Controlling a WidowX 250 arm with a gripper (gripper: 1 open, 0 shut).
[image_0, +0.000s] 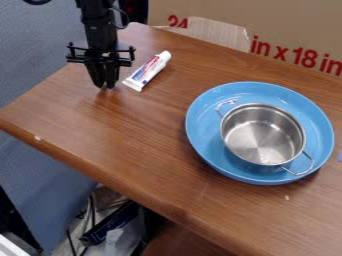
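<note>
My black gripper (104, 76) is low over the wooden table (120, 150) at the upper left, its fingertips close together; whether anything is between them cannot be seen. Just to its right lies a white toothpaste tube (147, 72) with red and blue print, apart from the fingers. On the right, a steel pot (261, 130) with two handles sits in a blue plate (207, 145).
A cardboard box (281, 25) stands along the back edge. The table's left edge borders a grey-blue surface (34, 90), with clutter below the near edge. The middle and front of the table are clear.
</note>
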